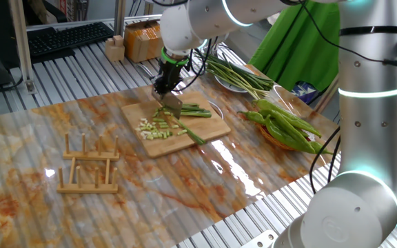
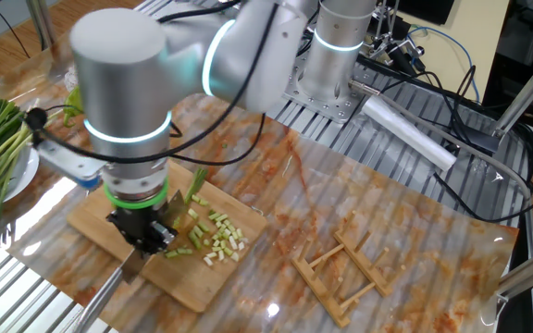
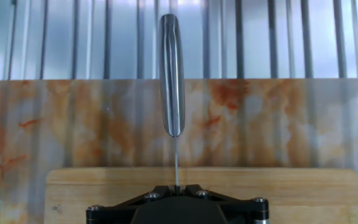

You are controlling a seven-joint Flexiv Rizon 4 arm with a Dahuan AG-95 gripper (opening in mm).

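Observation:
In the wrist view a knife's steel handle (image 3: 172, 74) points away from my gripper, which is shut on the thin blade near the handle. The knife blade (image 1: 173, 105) reaches down over the wooden cutting board (image 1: 211, 127) among green stalks. Whether its edge touches the board cannot be told. Chopped green and white pieces (image 1: 154, 133) lie on the board's left part in exterior view 1. Uncut green stalks (image 1: 197, 111) lie to the blade's right, and one stalk (image 1: 193, 136) angles toward the board's front edge. The arm covers part of the board in exterior view 2.
A wooden peg rack (image 1: 88, 172) stands on the marbled mat, left of the board. Green peppers (image 1: 281, 127) fill a basket at the right. Behind them, long stalks (image 1: 236, 74) lie on a plate. The mat's front middle is clear.

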